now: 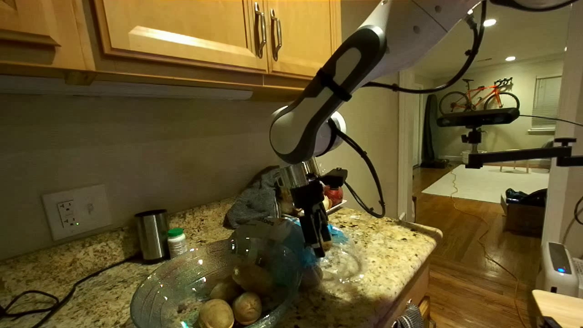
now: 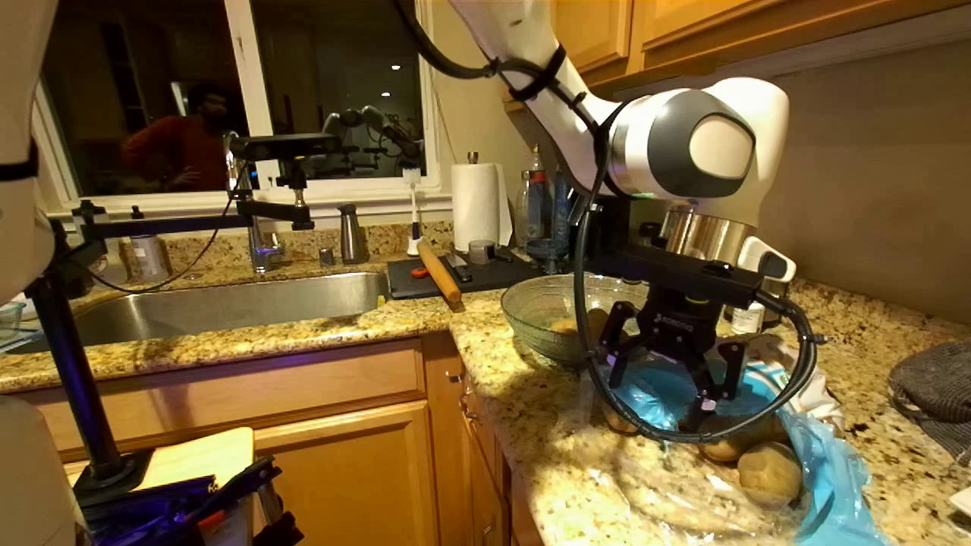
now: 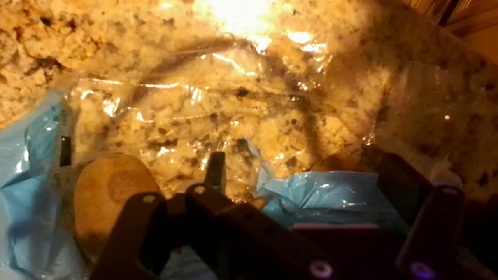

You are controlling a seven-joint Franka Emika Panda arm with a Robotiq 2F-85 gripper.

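My gripper point(image 2: 657, 399) hangs over the potato bag with its two fingers spread apart. In the wrist view, a gap separates the left finger point(image 3: 215, 172) from the right finger point(image 3: 400, 179). Clear and blue plastic of the bag point(image 3: 322, 189) shows below and between them; I see nothing clamped there. Beside the left finger lies a potato point(image 3: 109, 198). At the bag's opening rests another potato point(image 2: 770, 473). The glass bowl point(image 1: 158, 281) holds several potatoes, among them a round pale one point(image 1: 216, 314).
A steel canister point(image 1: 152, 235) and a green-capped bottle point(image 1: 176, 243) stand by the wall. Grey cloth point(image 1: 252, 199) lies behind the bag. Beyond the bowl are a cutting board point(image 2: 491, 273) and a rolling pin point(image 2: 439, 273). Bare counter point(image 1: 391, 257) shows near the right edge.
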